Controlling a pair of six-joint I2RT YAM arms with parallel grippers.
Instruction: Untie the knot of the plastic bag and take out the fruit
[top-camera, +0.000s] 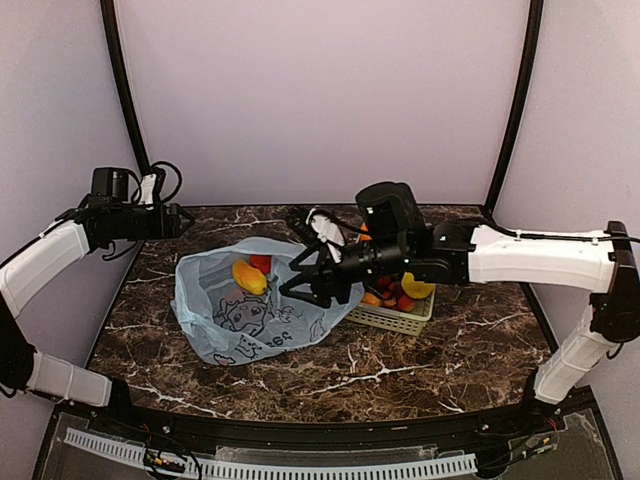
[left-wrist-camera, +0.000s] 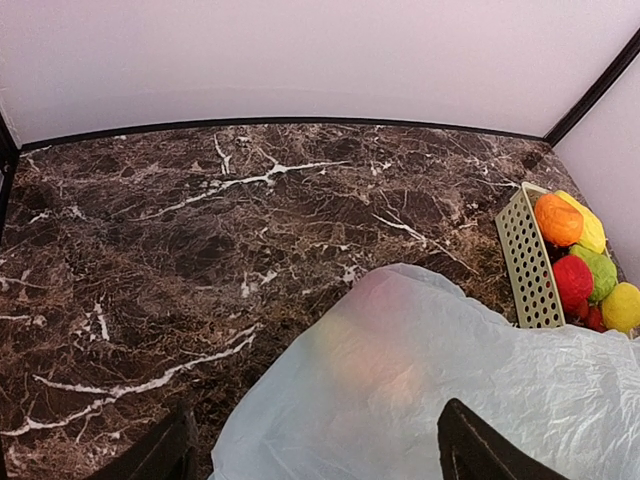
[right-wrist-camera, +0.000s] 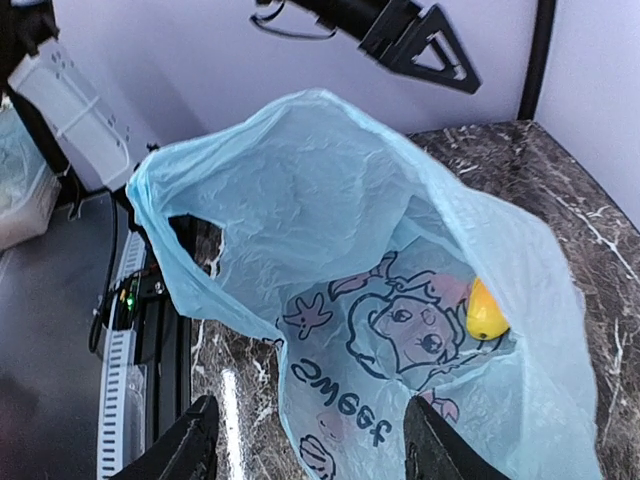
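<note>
The pale blue plastic bag (top-camera: 215, 335) lies wide open on the dark marbled table, its mouth toward the front. Inside rest a yellow-orange mango (top-camera: 249, 277) and, partly hidden behind it, a red fruit (top-camera: 261, 263). Over the bag's right side hovers my right gripper (top-camera: 305, 278), its fingers apart and empty. From the right wrist view, the bag's printed inside and the yellow mango (right-wrist-camera: 486, 312) show beyond the spread fingers (right-wrist-camera: 440, 445). At the back left my left gripper (top-camera: 180, 221) is raised clear of the bag; its fingers (left-wrist-camera: 475, 445) are apart with nothing between them.
A beige basket (top-camera: 395, 321) heaped with several fruits stands right of the bag, touching or close to its edge; my right arm covers part of it. An orange fruit (left-wrist-camera: 558, 219) lies at its far end. Bare table extends along the front and right.
</note>
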